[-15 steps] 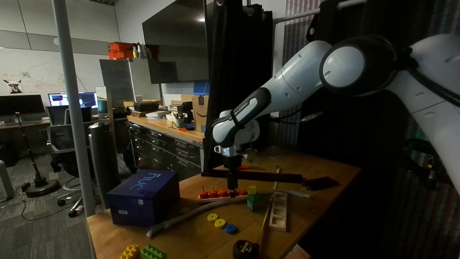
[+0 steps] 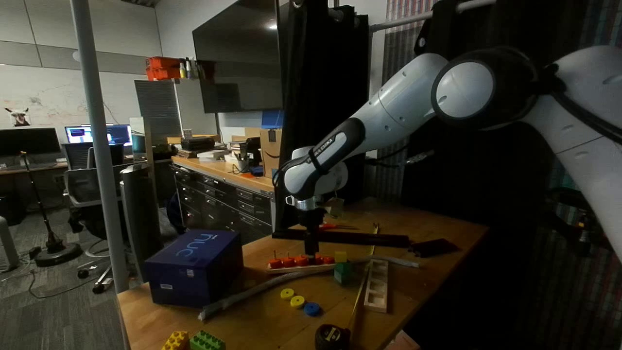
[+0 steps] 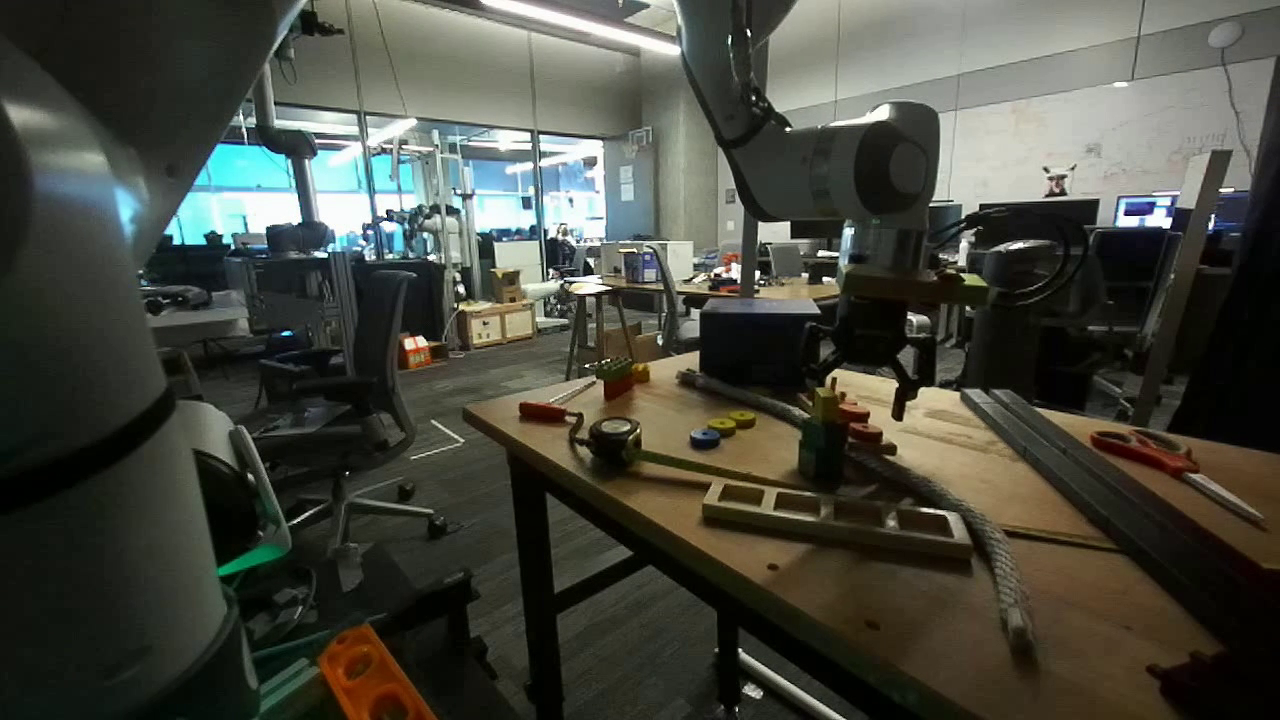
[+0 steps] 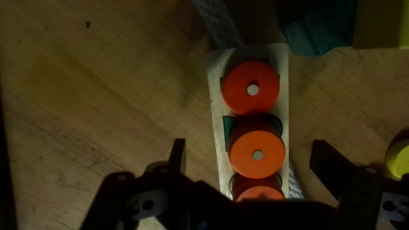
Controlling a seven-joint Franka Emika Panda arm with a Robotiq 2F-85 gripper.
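Observation:
My gripper stands open in the wrist view, one finger on either side of a wooden peg board point(image 4: 218, 134), with no contact showing. On the board's pegs sit a red disc point(image 4: 239, 97), an orange disc stack point(image 4: 245, 161) and another orange disc point(image 4: 258, 193), partly hidden by the gripper's body. In exterior view 1 the gripper point(image 2: 312, 261) points down over the row of red discs point(image 2: 288, 262). Loose on the table lie yellow discs point(image 2: 298, 301) and a blue disc point(image 2: 312, 309).
A green and yellow block stack point(image 2: 342, 271) stands close to the board's end. A grey rope point(image 2: 256, 288) crosses the table past a blue box point(image 2: 192, 265). Also about are an empty wooden tray point(image 3: 768, 505), a tape measure point(image 3: 614, 440) and scissors point(image 3: 1140, 450).
My arm has shifted slightly to the left in exterior view 1, and the gripper sits slightly higher. The discs and other things on the table have not moved.

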